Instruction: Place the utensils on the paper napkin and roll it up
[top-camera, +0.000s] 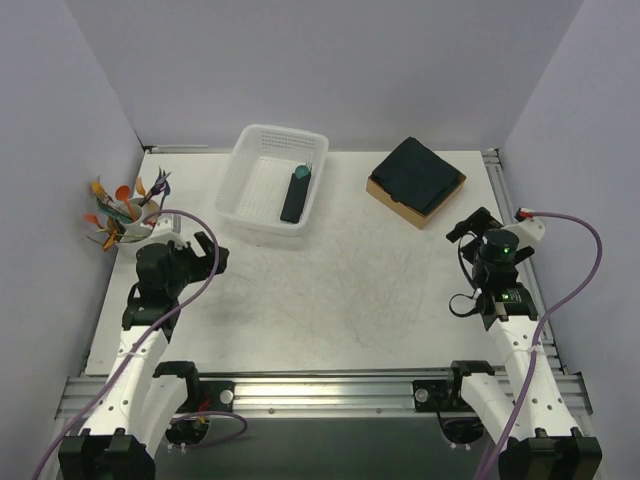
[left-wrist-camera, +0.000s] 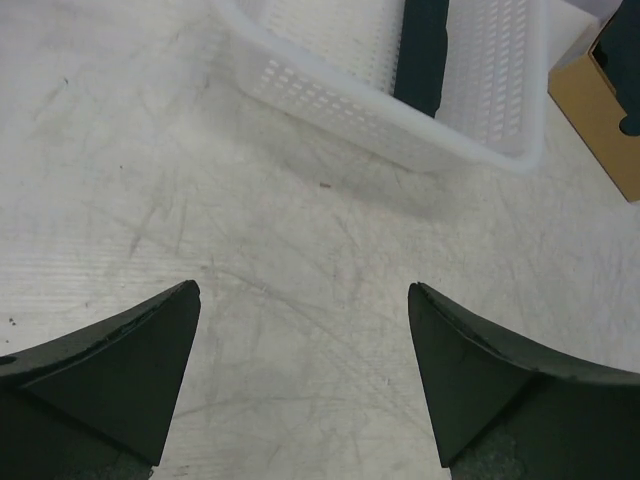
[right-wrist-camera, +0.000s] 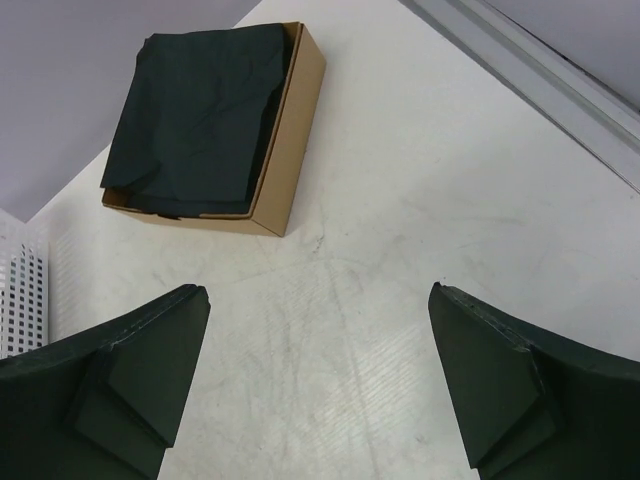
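Dark paper napkins (top-camera: 418, 172) lie stacked in a cardboard box (top-camera: 405, 209) at the back right; the right wrist view shows the top napkin (right-wrist-camera: 205, 110) slightly creased. Colorful utensils (top-camera: 125, 194) stand in a white holder at the far left, their handles and heads fanned out. My left gripper (top-camera: 219, 256) hangs over the left side of the table, open and empty, its fingers (left-wrist-camera: 110, 375) wide apart. Over the right side is my right gripper (top-camera: 467, 236), likewise open with bare table between its fingers.
A white plastic basket (top-camera: 235, 180) sits at the back, left of center. Inside it lies a dark rolled bundle (top-camera: 296, 198) with a utensil tip poking out of its upper end. The table's middle and front (top-camera: 330, 300) are clear.
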